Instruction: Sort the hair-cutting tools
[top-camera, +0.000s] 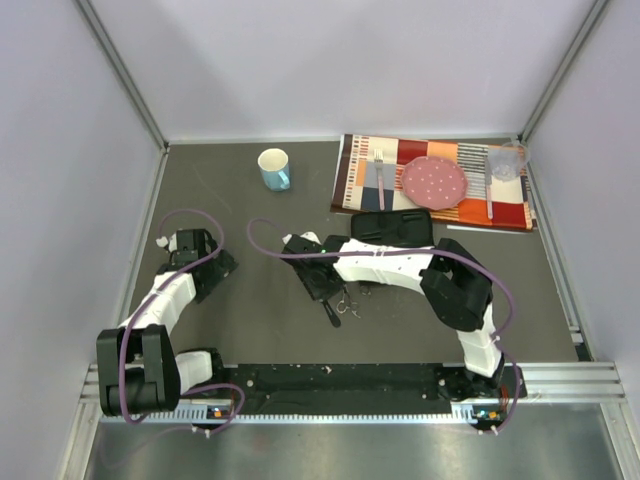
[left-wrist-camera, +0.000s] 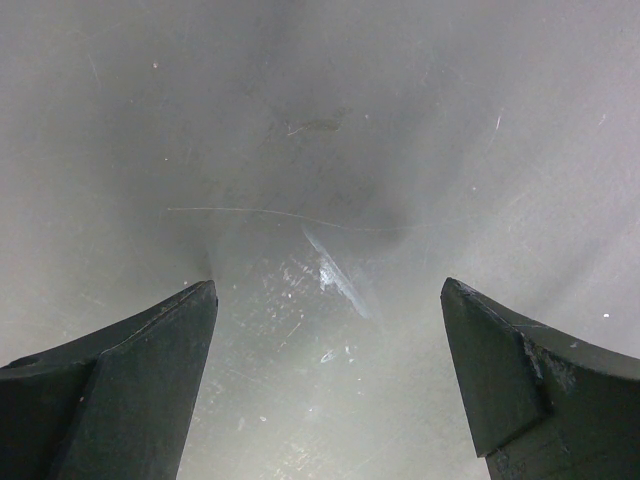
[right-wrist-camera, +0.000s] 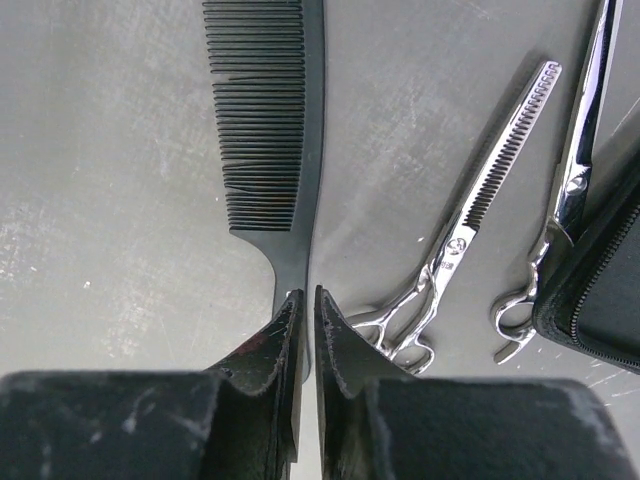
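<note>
In the right wrist view a dark comb (right-wrist-camera: 265, 130) lies flat, its handle running down under my right gripper. The two fingers stand close together with a narrow gap, tabletop showing through it, and nothing is clearly gripped. The left finger covers part of the handle. Toothed thinning scissors (right-wrist-camera: 468, 215) lie to the right of the comb, with a second pair of scissors (right-wrist-camera: 570, 190) beyond them by the black zip case (right-wrist-camera: 600, 280). From above, the case (top-camera: 392, 228) lies open behind my right arm. My left gripper is open over bare table.
A blue mug (top-camera: 274, 170) stands at the back. On the striped placemat (top-camera: 350, 180) at the back right are a pink plate (top-camera: 434, 182), a fork (top-camera: 380, 180) and a knife (top-camera: 489, 190); a clear cup (top-camera: 508, 160) stands at its corner. The left-middle table is clear.
</note>
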